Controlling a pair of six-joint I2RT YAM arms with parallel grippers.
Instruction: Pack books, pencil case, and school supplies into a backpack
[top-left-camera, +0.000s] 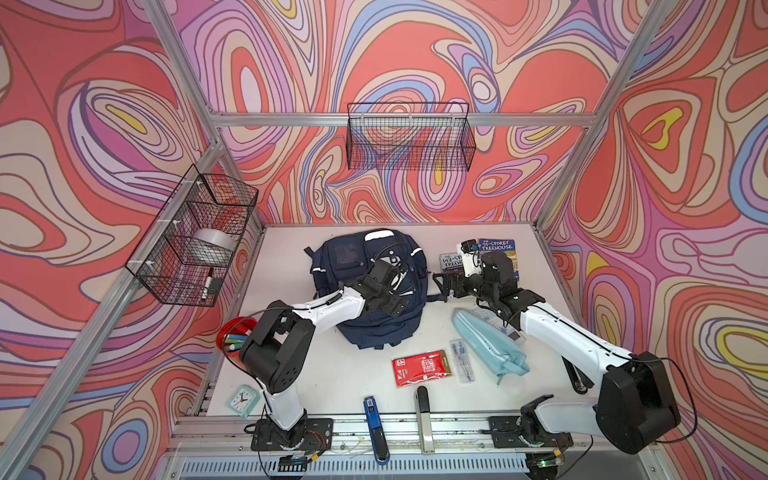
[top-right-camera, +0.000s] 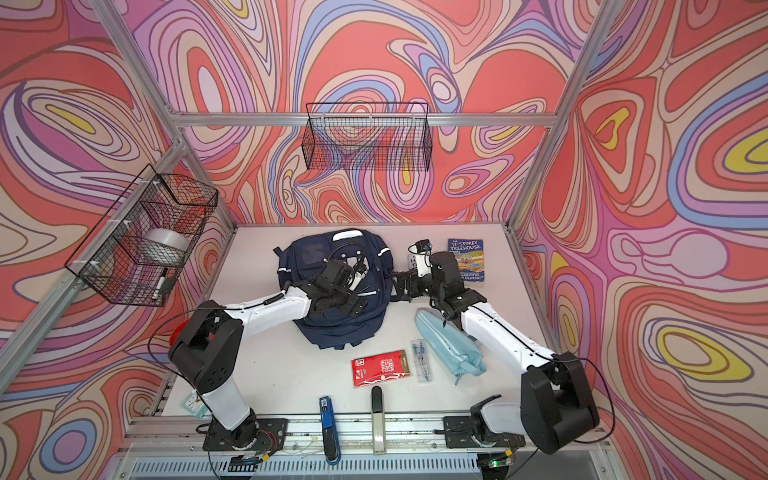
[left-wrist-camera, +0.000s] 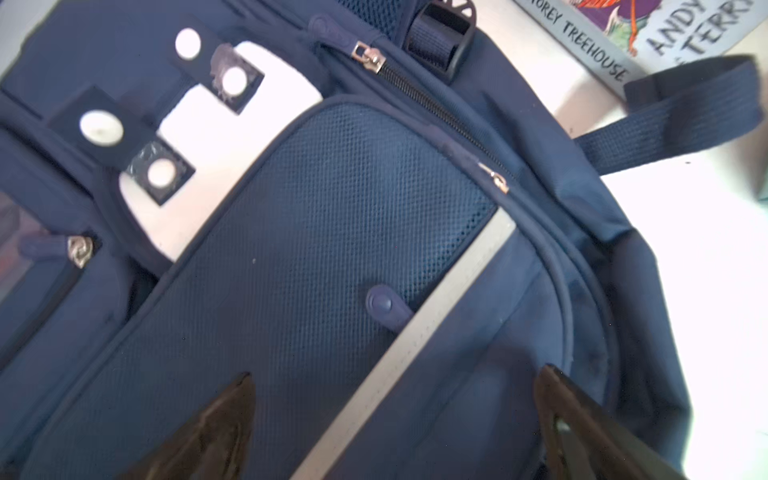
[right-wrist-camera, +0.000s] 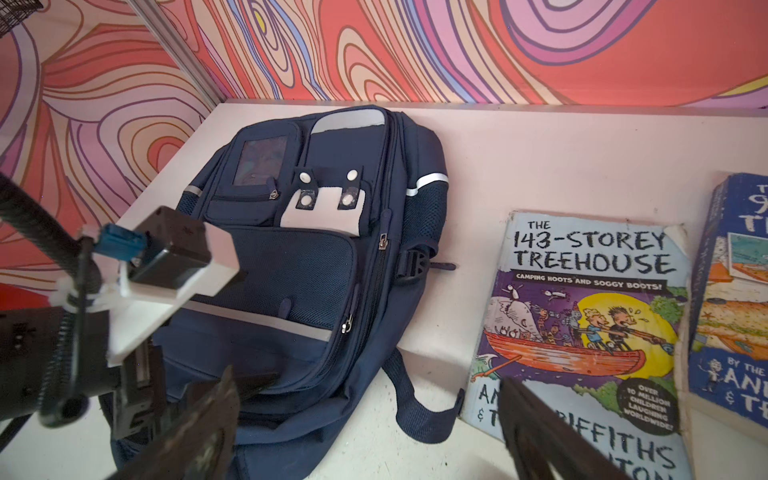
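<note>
A navy backpack (top-left-camera: 352, 256) lies flat at the back of the table, front pockets facing up. My left gripper is open above its lower front pocket (left-wrist-camera: 344, 200), nothing between the fingers. My right gripper stands open just right of the backpack, empty. Beyond its fingers, the 143-Storey Treehouse book (right-wrist-camera: 576, 328) lies face up, with a blue treehouse book (right-wrist-camera: 736, 296) beside it. Towards the front are a light blue pencil case (top-left-camera: 489, 342), a red packet (top-left-camera: 421, 368) and a clear pen pack (top-left-camera: 461, 360).
A red container (top-left-camera: 232, 332) with coloured items stands at the left edge, close to a small clock (top-left-camera: 243, 400). Wire baskets (top-left-camera: 412, 144) hang at the back and left. Free table lies at front left.
</note>
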